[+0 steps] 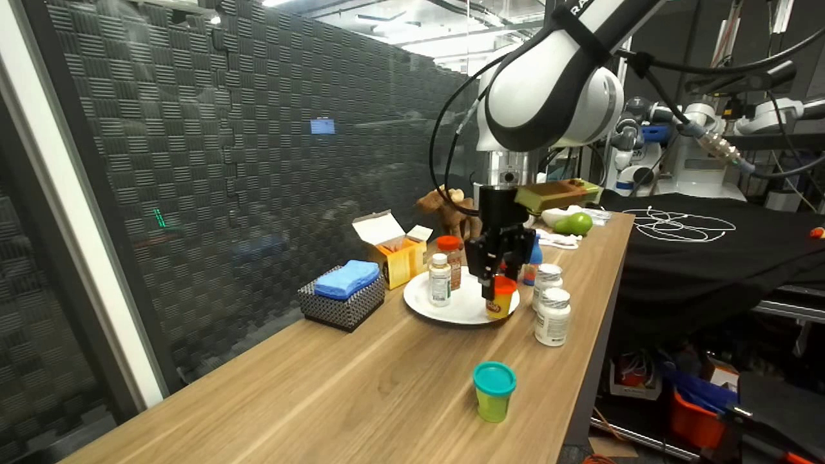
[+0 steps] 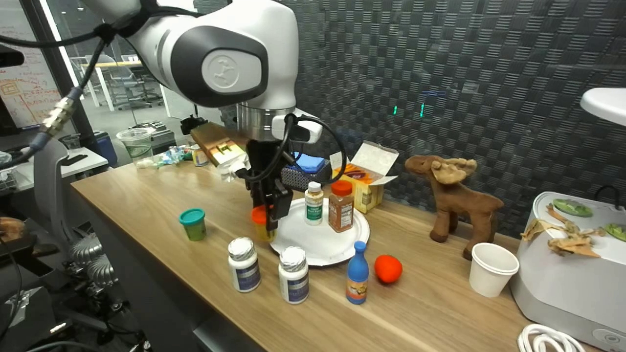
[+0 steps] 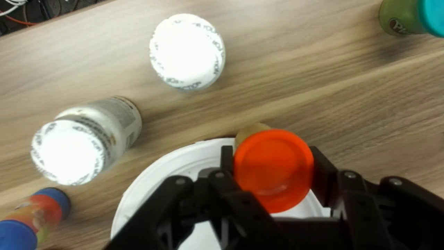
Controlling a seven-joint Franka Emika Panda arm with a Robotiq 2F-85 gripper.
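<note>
A small yellow tub with a red-orange lid is held in my gripper, one finger on either side of the lid in the wrist view. In exterior view 1 the tub overlaps the near right rim of the white plate; whether it touches the plate I cannot tell. On the plate stand a white-capped bottle and a red-capped spice jar. A green tub with a teal lid stands alone on the table.
Two white pill bottles, a blue bottle and a red ball-like item stand close to the plate. Behind it are an open yellow box and a blue cloth on a dark box. The table's near left is bare.
</note>
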